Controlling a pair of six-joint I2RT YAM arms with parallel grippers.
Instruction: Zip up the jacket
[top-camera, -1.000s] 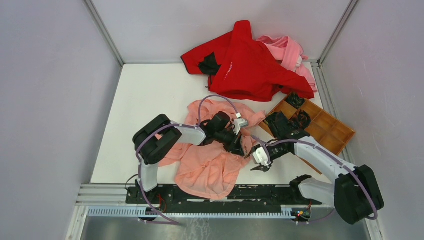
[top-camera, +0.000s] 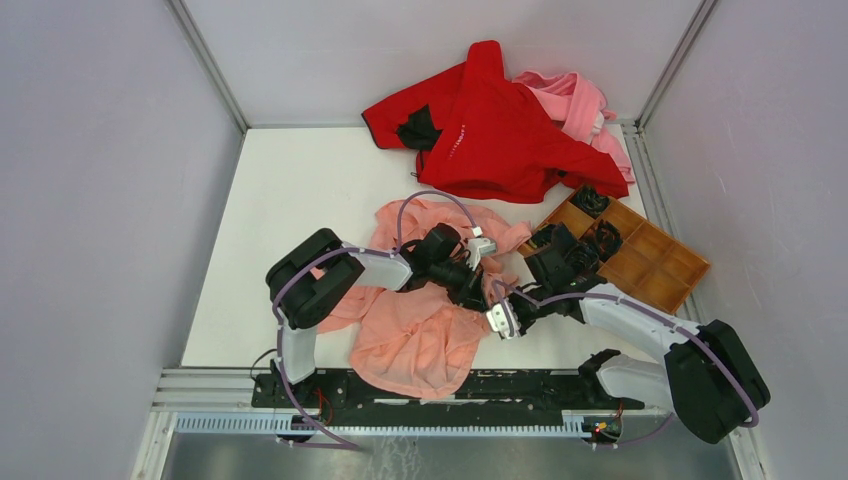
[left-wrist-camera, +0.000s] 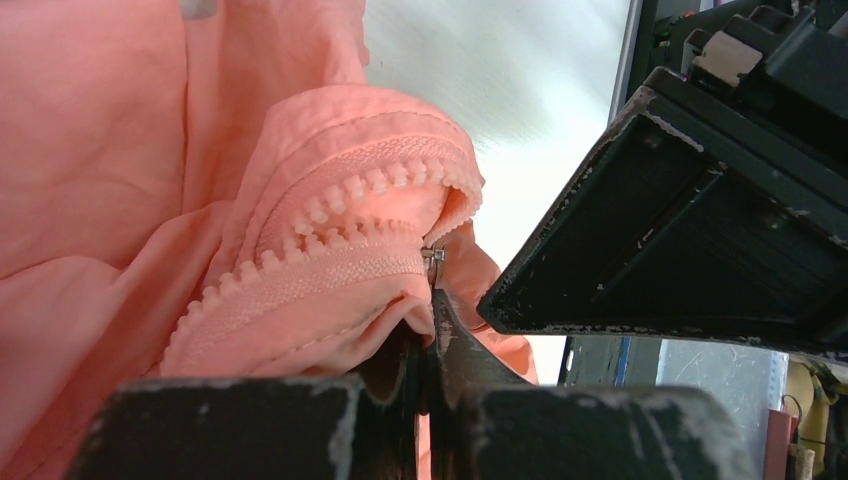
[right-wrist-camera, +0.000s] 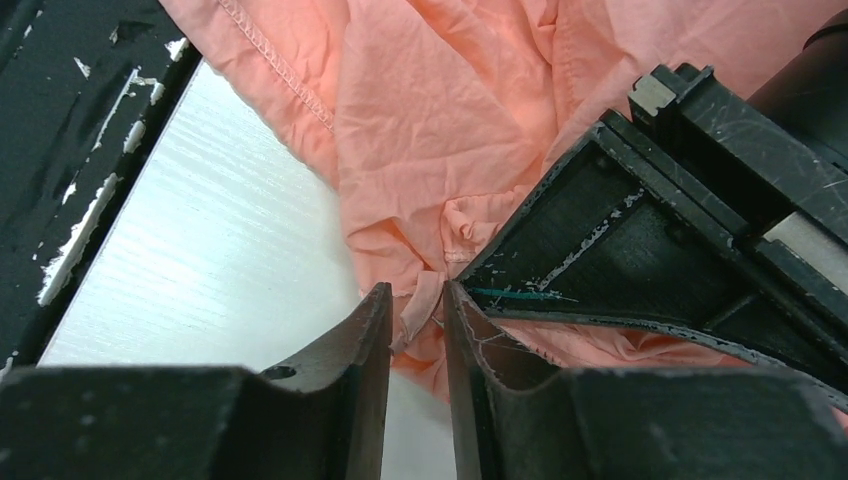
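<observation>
A salmon-pink jacket (top-camera: 410, 340) lies crumpled at the front middle of the table. In the left wrist view its two rows of zipper teeth (left-wrist-camera: 330, 240) curve together towards a small metal zipper part (left-wrist-camera: 433, 254). Just below that metal piece, my left gripper is shut on the jacket's fabric by the zipper; its tips partly hide what they pinch. My right gripper is at the jacket's edge, close to the left one, its fingers slightly apart. A pale pink strip (right-wrist-camera: 422, 305) shows in that narrow gap; whether both fingers touch it is unclear.
At the back lies a red jacket (top-camera: 500, 140), with a pink garment (top-camera: 575, 105) beside it. A wooden compartment tray (top-camera: 655, 265) stands at the right, partly behind the right arm. Bare table shows on the left and front right.
My right gripper has moved left to the jacket's edge, near the left gripper. The left arm and the jacket look the same in the top view.
</observation>
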